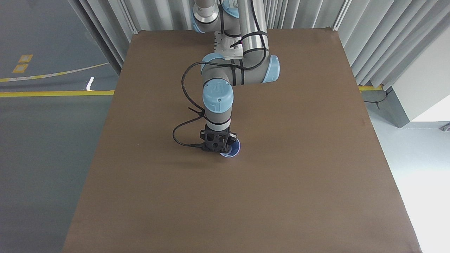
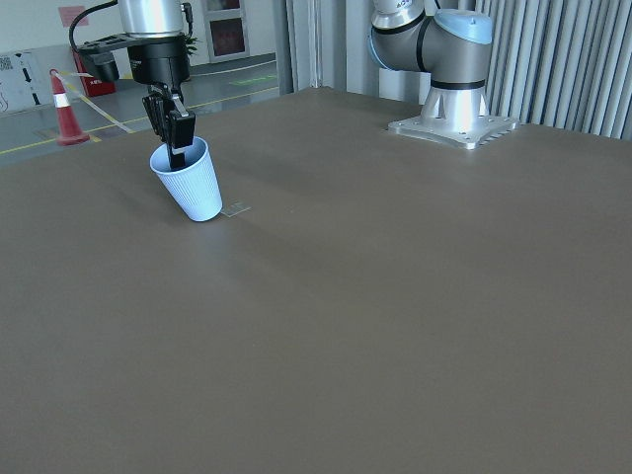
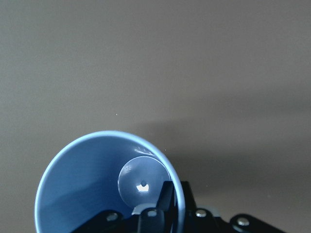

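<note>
A blue ribbed cup (image 2: 193, 189) stands tilted under my gripper (image 2: 176, 148) in the left view, near the table's middle. In the wrist view the cup (image 3: 82, 174) is seen from above, empty, its rim passing between my dark fingers, one inside and one behind the wall; my gripper appears shut on that rim. In the front view the cup (image 1: 234, 148) peeks out from under the gripper housing, which hides the fingers.
The brown table (image 1: 295, 189) is bare around the cup. A robot base (image 2: 452, 114) is mounted at the table's back. A traffic cone (image 2: 67, 117) stands on the floor beyond the table.
</note>
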